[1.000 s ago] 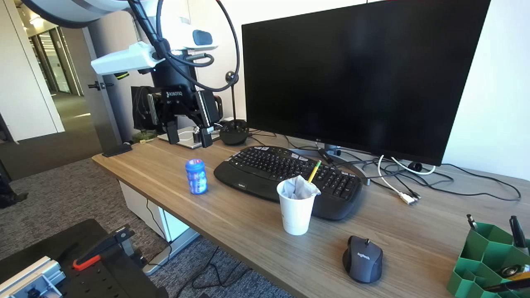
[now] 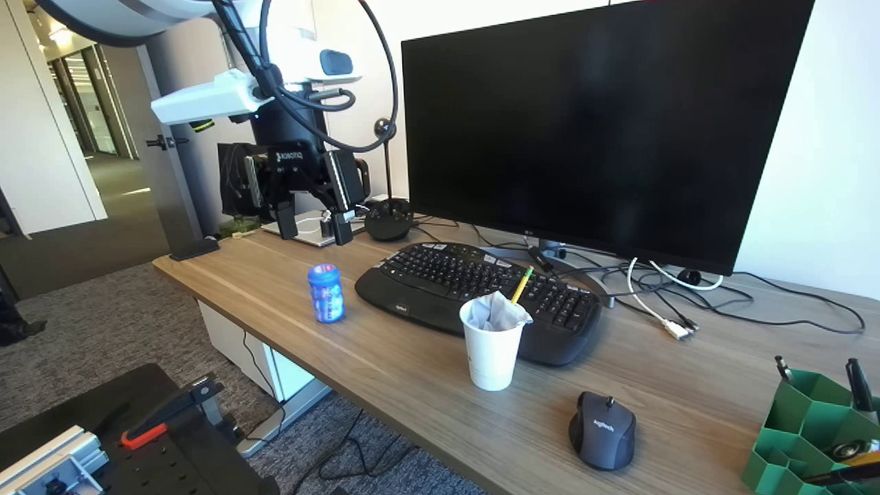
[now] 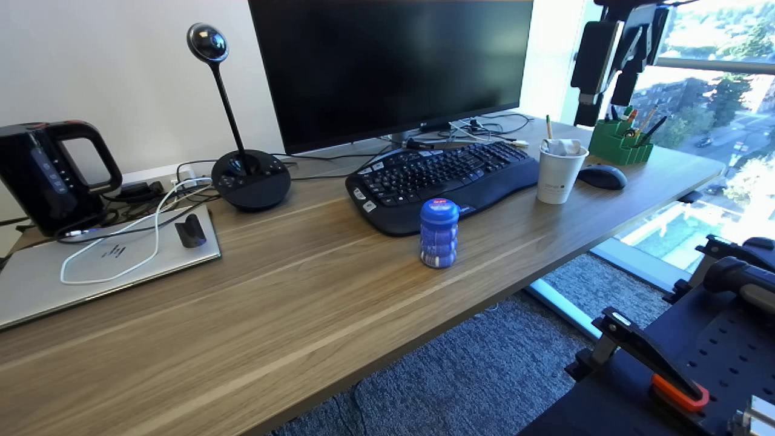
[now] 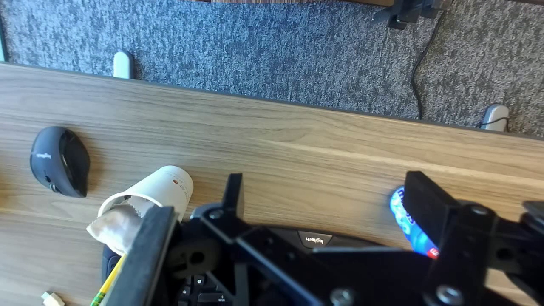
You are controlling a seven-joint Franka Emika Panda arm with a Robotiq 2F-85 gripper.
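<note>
My gripper (image 2: 315,232) hangs well above the desk with its fingers wide open and nothing between the fingers. In the wrist view, one black finger (image 4: 427,204) covers part of a blue bottle (image 4: 408,219). That bottle stands upright on the desk in front of the keyboard's left end. A white paper cup (image 2: 490,350) stands upright near the keyboard's right front, holding a crumpled wrapper (image 2: 497,312) and a yellow pencil (image 2: 522,284). To the cup's right lies a dark mouse (image 2: 604,430).
A black keyboard (image 3: 443,181) sits before the large monitor (image 2: 594,132), with loose cables behind. The green pen holder (image 3: 617,142) stands at the right end. A laptop (image 3: 109,254), kettle (image 3: 54,174) and stalk camera (image 3: 250,178) occupy the left back. Bare wood runs along the front edge.
</note>
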